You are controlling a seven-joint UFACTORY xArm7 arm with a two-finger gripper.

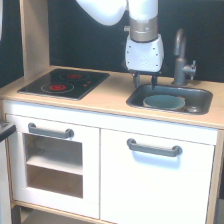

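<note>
My gripper (145,80) points down over the back left of the dark sink (202,97), its two dark fingers visibly spread apart. Nothing shows between them at this size. Inside the sink sits a grey-green round dish (165,102), lower and a little to the right of the fingertips. The gripper looks apart from the dish, though its exact height above the sink is hard to judge.
A dark faucet (181,62) rises behind the sink, right of my gripper. The black stovetop (64,83) is bare. Wooden counter (108,96) lies clear between stove and sink. Below are white cabinet doors with dark handles (155,148).
</note>
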